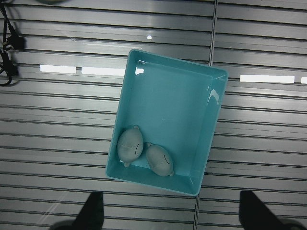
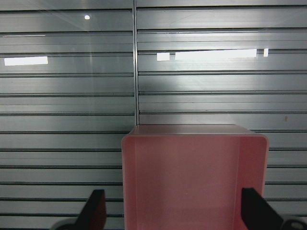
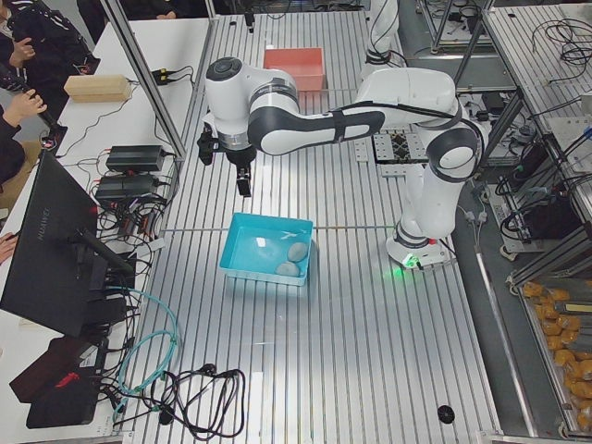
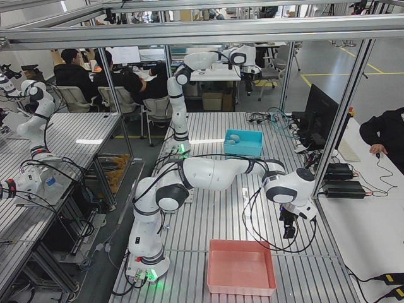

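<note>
A teal bin [image 1: 172, 96] holds two pale grey plush toys, one [image 1: 130, 145] beside the other [image 1: 159, 160], at one end. My left gripper hangs open above that bin in the left wrist view, nothing between its fingers. An empty pink bin [image 2: 192, 177] lies below my right gripper, which is open and empty in the right wrist view. In the camera right view the pink bin [image 4: 240, 266] is in the foreground and the teal bin [image 4: 243, 146] at the back.
The slatted metal table around both bins is mostly clear. Cables [image 3: 213, 407], a monitor [image 3: 51, 250] and black power units [image 3: 134, 159] line one side. Metal frame posts rise at the table's edges.
</note>
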